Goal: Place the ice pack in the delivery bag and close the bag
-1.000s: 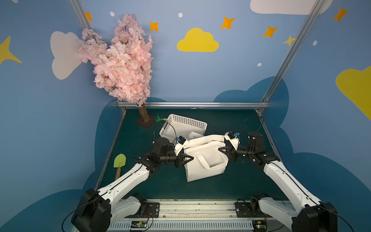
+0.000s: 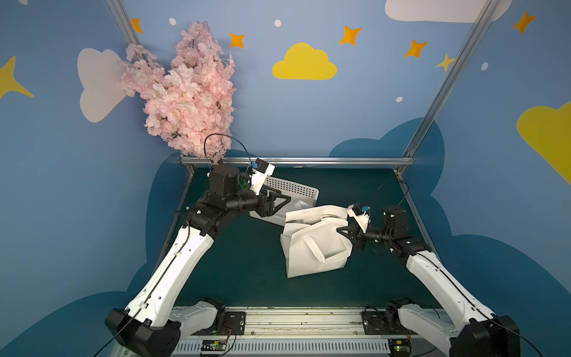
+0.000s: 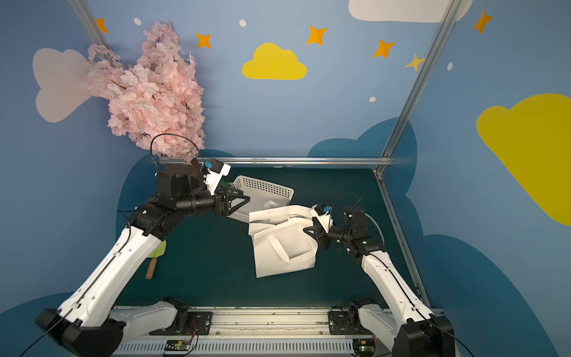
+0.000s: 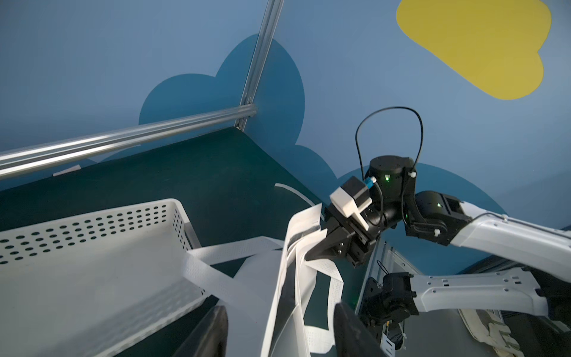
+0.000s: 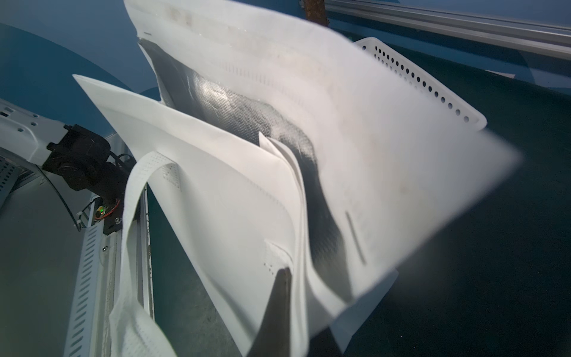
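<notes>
The white delivery bag (image 2: 315,250) sits mid-table, its silver lining (image 5: 214,98) showing between flap and front. My right gripper (image 2: 343,231) is shut on the bag's upper edge at its right end, thin layers of white material at its fingers. Raised over the basket's left part, above and left of the bag, is my left gripper (image 2: 280,201), open, with nothing visible between its fingers. I cannot make out the ice pack in these views.
A white perforated basket (image 3: 261,187) lies behind the bag. A green trowel (image 3: 153,255) is at the table's left, and a pink blossom tree (image 2: 184,95) stands at the back left. The back right of the table is clear.
My left gripper has risen and moved back, away from the bag's left side to over the basket. The right gripper and bag are nearly unchanged.
</notes>
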